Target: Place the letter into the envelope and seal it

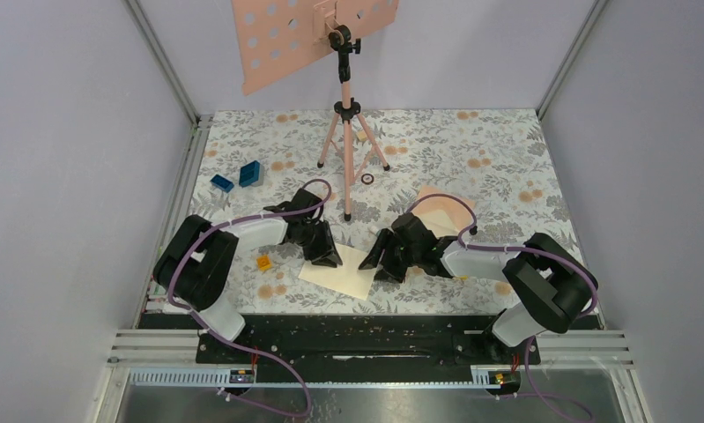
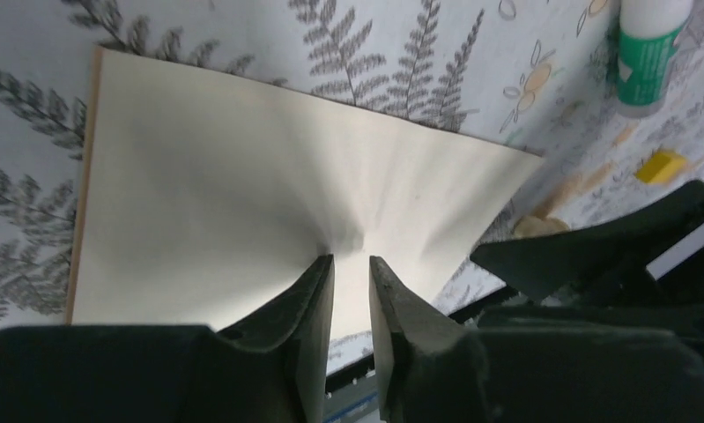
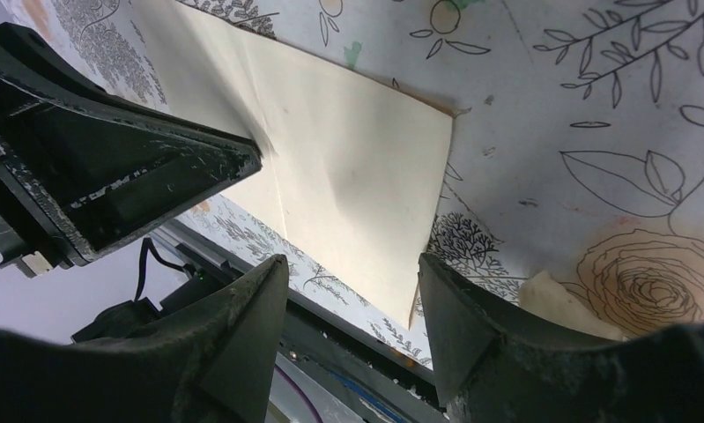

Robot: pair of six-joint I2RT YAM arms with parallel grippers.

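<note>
A cream paper sheet or envelope (image 1: 344, 281) lies on the patterned table near the front edge; I cannot tell whether the letter is inside. My left gripper presses down on it with its fingertips close together; whether anything is between them is unclear. In the right wrist view a crease runs across the paper (image 3: 357, 176) beside the left gripper. My right gripper stands open over the paper's right end, nothing between its fingers.
A peach sheet (image 1: 436, 194) lies at the right behind the right arm. A pink tripod stand (image 1: 347, 159), two blue containers (image 1: 251, 173) and a small tape ring (image 1: 367, 179) are at the back. A glue bottle (image 2: 648, 62) and a yellow block (image 2: 661, 166) also lie on the table.
</note>
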